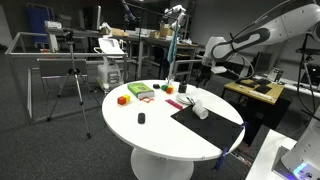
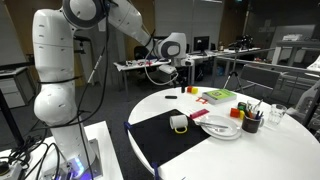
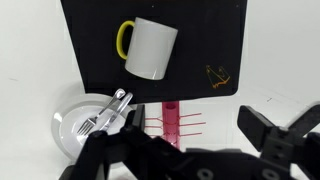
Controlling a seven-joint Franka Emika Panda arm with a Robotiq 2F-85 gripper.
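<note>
My gripper stands open above the table, its two fingers well apart and nothing held between them. A white mug (image 3: pixel 150 49) with a yellow handle lies on its side on the black mat (image 3: pixel 95 30). The same mug (image 2: pixel 178 123) shows on the mat in exterior view 2. Below the open fingers in the wrist view, a red strip (image 3: pixel 171 116) with thin prongs lies on the white table at the mat's edge. A white plate (image 3: pixel 66 126) holding a fork and a knife is to its left. A small orange wire-like item (image 3: pixel 217 76) rests on the mat.
A dark oblong object (image 1: pixel 141 117) lies alone on the round table. Colored blocks (image 1: pixel 123 100) and a green box (image 1: pixel 140 90) occupy the far side. A dark cup (image 2: pixel 251 123) with utensils stands behind the plate. The table's left front in exterior view 1 is clear.
</note>
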